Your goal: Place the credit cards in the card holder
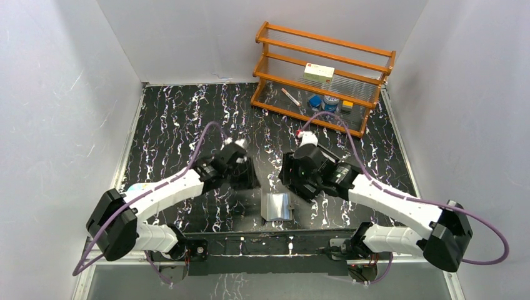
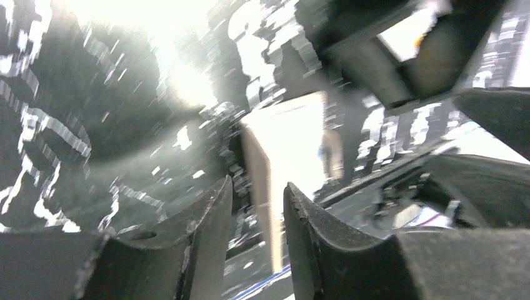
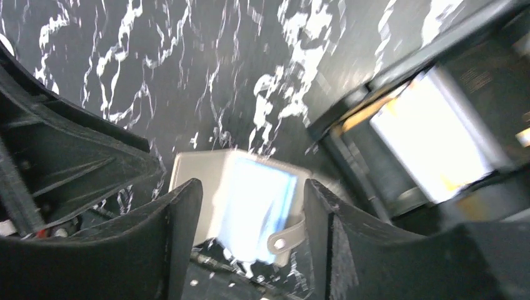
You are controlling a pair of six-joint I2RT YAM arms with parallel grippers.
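The beige card holder [image 1: 278,207] rests near the table's front edge, with a pale blue clear pocket or card [image 3: 250,206] on its inner side. In the left wrist view, the holder's cover [image 2: 269,181] is seen edge-on and looks tilted up. My left gripper is above its left side, fingers apart with no grip showing. Over the right side is my right gripper, open and empty, with the holder visible below its gap. A white card-like piece [image 3: 431,131] lies in the black tray [image 3: 350,150] right of the holder.
Behind the workspace stands a wooden rack [image 1: 325,78] with small boxes and jars. The right arm partly covers the tray. At far left, a pale packet [image 1: 140,186] is half hidden by the left arm. The marble table's back left is clear.
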